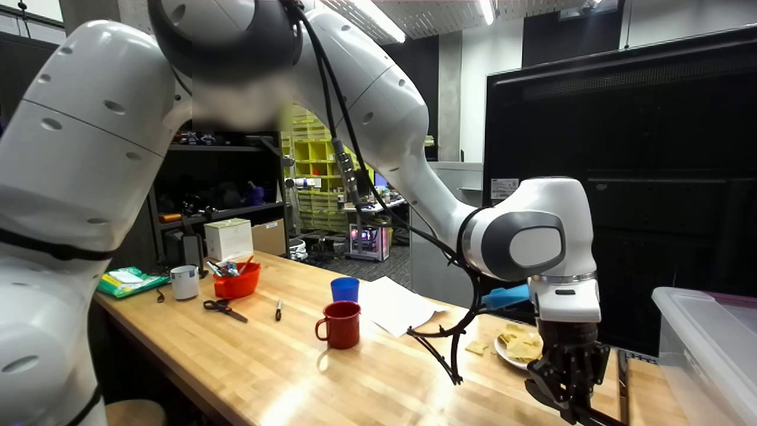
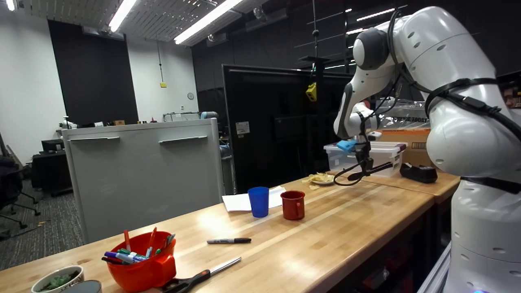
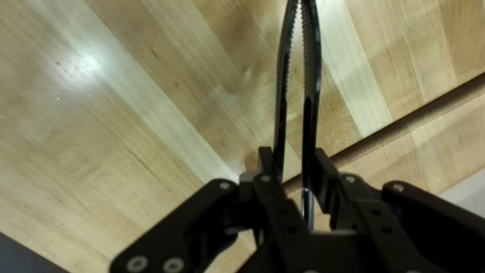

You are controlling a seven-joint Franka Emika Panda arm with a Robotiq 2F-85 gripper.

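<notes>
My gripper is shut on a pair of black tongs, whose two serrated arms point away from me with a narrow gap between them. Bare tabletop lies beneath the tongs in the wrist view. From the second exterior side, the tongs stick out sideways from the gripper, above the far end of the table. A white plate of chips is beside the gripper in the first exterior view, with a few loose chips by it.
A red mug, a blue cup and white paper stand mid-table. Farther off are scissors, a marker and a red pen holder. A clear bin borders the right side.
</notes>
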